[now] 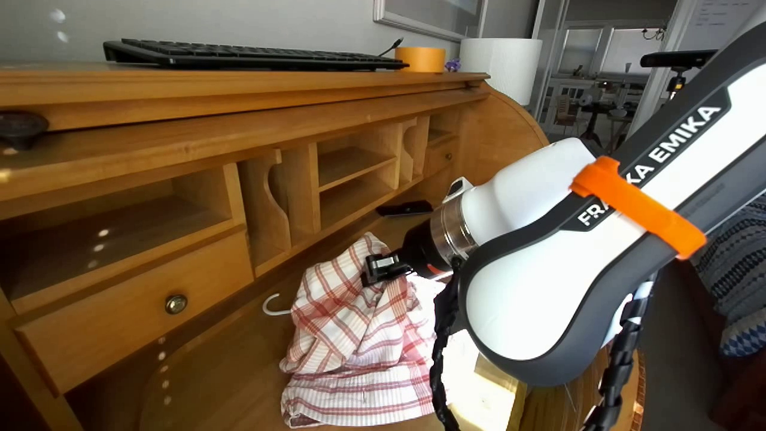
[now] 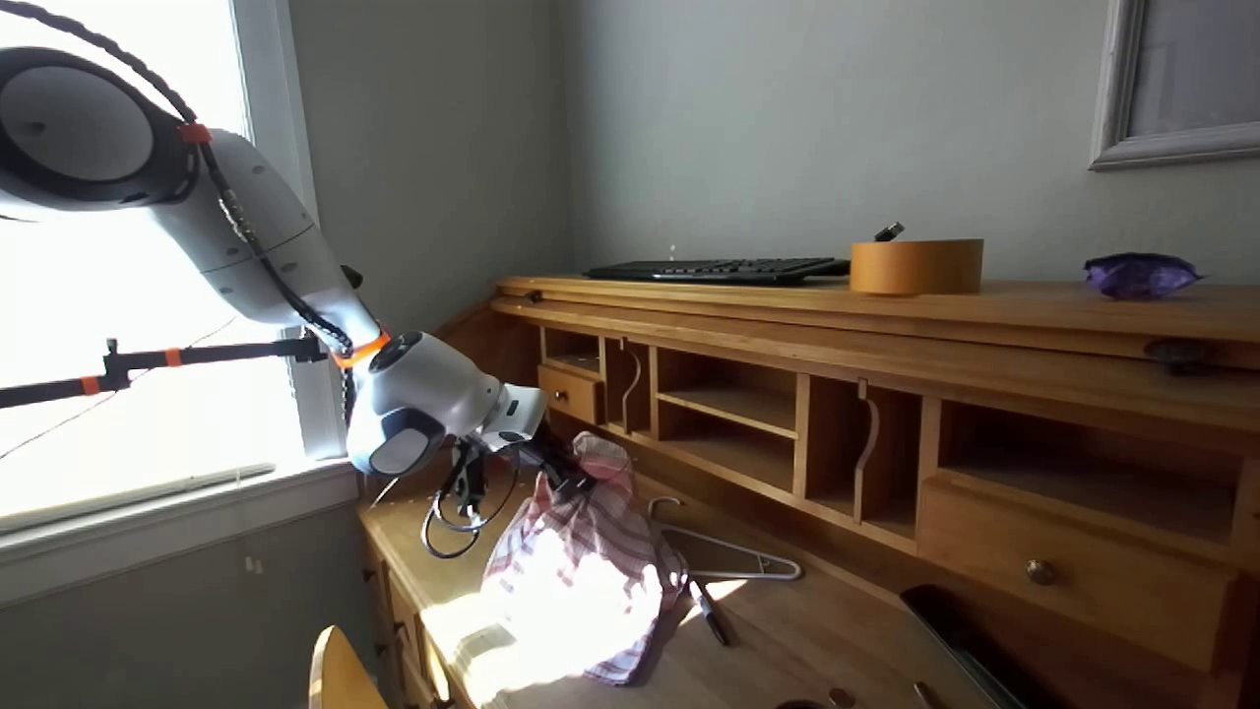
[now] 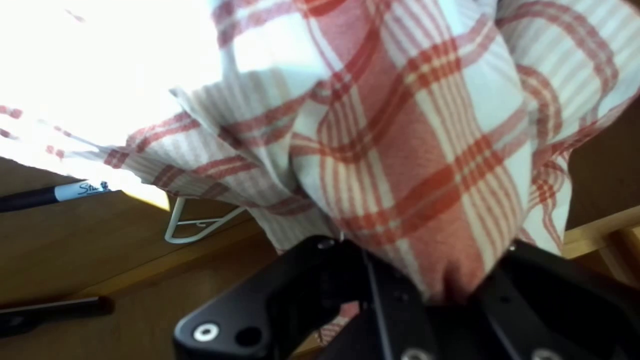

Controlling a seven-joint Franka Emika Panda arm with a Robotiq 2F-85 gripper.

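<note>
A red-and-white checked cloth [image 1: 352, 330] hangs bunched from my gripper [image 1: 382, 269], its lower part reaching the desktop. In the wrist view a fold of the cloth [image 3: 414, 162] runs down between the black fingers, which are shut on it. Exterior view 2 shows the cloth [image 2: 591, 567] partly washed out by sunlight, below the gripper [image 2: 572, 484]. A white hanger [image 2: 738, 555] lies on the desk beside the cloth, partly covered by it; its hook [image 1: 273, 307] sticks out at the cloth's left in exterior view 1.
A marker [image 2: 709, 614] lies close to the cloth. Behind stand the desk's cubbies [image 2: 732, 425] and drawers. A dark flat object [image 2: 963, 644] lies near the right drawer. A keyboard [image 1: 251, 56] and an orange roll [image 1: 420, 58] sit on the top shelf.
</note>
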